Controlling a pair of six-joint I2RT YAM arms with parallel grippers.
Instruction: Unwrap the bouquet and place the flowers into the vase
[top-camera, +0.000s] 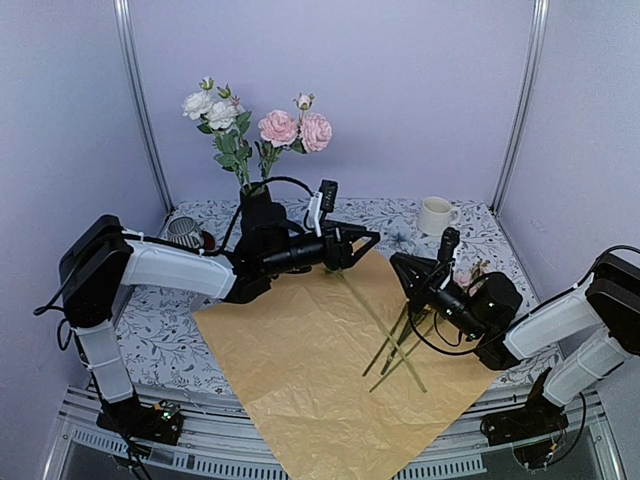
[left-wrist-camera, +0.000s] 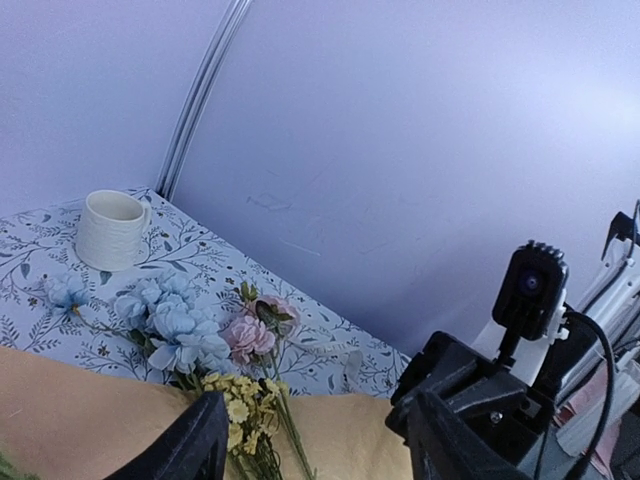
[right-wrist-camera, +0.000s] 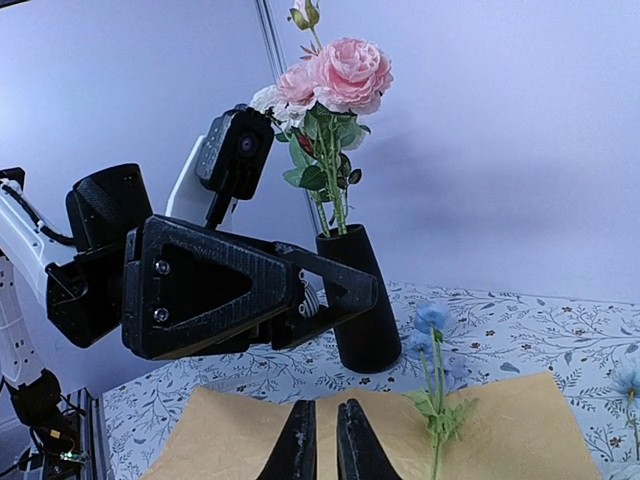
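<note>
A black vase (right-wrist-camera: 368, 335) holds white roses (top-camera: 215, 110) and pink roses (top-camera: 297, 130). Both grippers are empty: my left gripper is wide open, and my right gripper is open by a narrow gap. A long-stemmed blue flower (right-wrist-camera: 434, 400) lies over the brown paper. Its stem (top-camera: 385, 330) stretches from beneath the left gripper towards the front right; the left arm hides its head in the top view. Blue blooms (left-wrist-camera: 175, 320), small yellow flowers (left-wrist-camera: 245, 415) and pink flowers (left-wrist-camera: 258, 325) lie together near the right arm.
Brown paper (top-camera: 320, 390) covers the middle and front of the patterned table. A white mug (top-camera: 435, 215) stands at the back right, a striped cup (top-camera: 184, 232) at the back left. The two grippers stand close to each other above the paper.
</note>
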